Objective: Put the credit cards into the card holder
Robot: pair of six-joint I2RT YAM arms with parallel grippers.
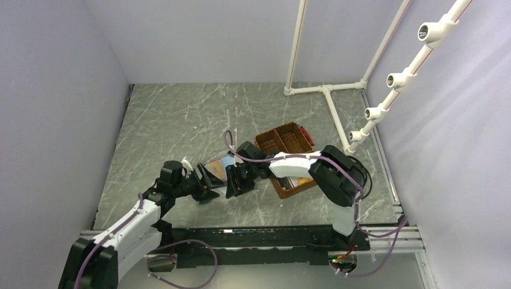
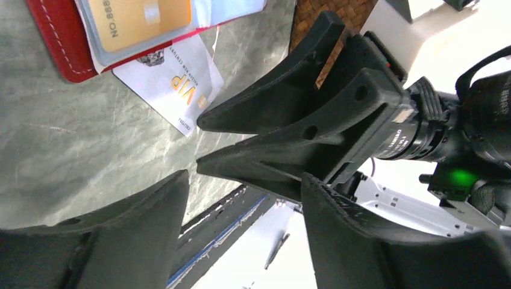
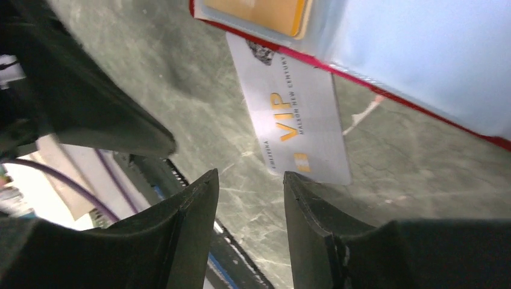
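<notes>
A white card with "VIP" print (image 3: 295,120) lies on the table, its upper edge at the border of the red-edged card holder (image 2: 58,42). In the holder's clear sleeve sits a gold card (image 2: 138,21). My right gripper is part open above the white card's lower edge, one fingertip close to that edge; contact cannot be told. My left gripper stands part open, nothing between its fingers, over the table in front of the holder. From above, both grippers hide much of the card and holder.
To the right stands a brown wicker basket (image 1: 274,144) with compartments and items inside, partly under the right arm. The two grippers are close together. Behind the holder the marble table (image 1: 181,120) is clear.
</notes>
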